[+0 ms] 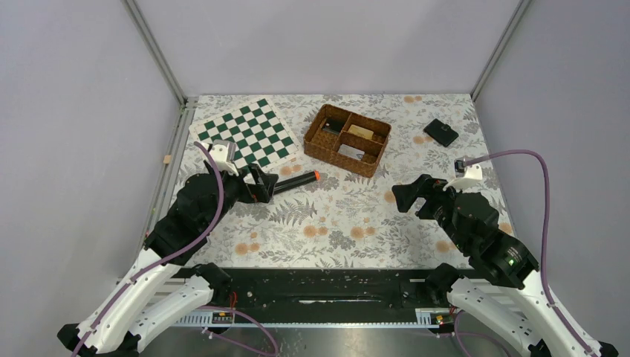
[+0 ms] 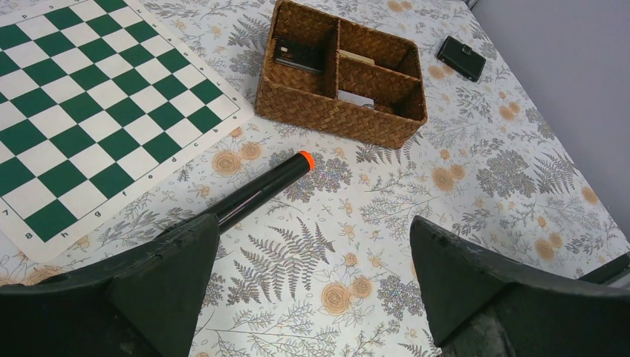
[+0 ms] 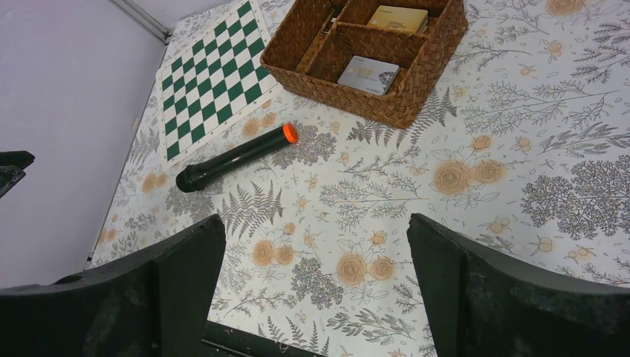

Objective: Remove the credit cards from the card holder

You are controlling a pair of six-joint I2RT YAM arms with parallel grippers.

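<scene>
A small black card holder [image 1: 441, 132] with a clasp lies flat and closed on the right back of the table; the left wrist view shows the card holder [image 2: 461, 58] too. Any cards inside it are hidden. My right gripper [image 1: 408, 200] hangs open in front and to the left of it, clear of everything. Over the left side, near a black microphone, my left gripper [image 1: 267, 186] is open and empty. A woven basket [image 2: 327, 111] with three compartments holds a black card [image 2: 299, 55], a yellow card stack [image 3: 398, 18] and a silver card [image 3: 369, 75].
The black microphone [image 3: 236, 158] with an orange end lies left of the middle. A green and white chessboard [image 2: 96, 97] covers the back left. Patterned tabletop around the card holder and across the front middle is clear.
</scene>
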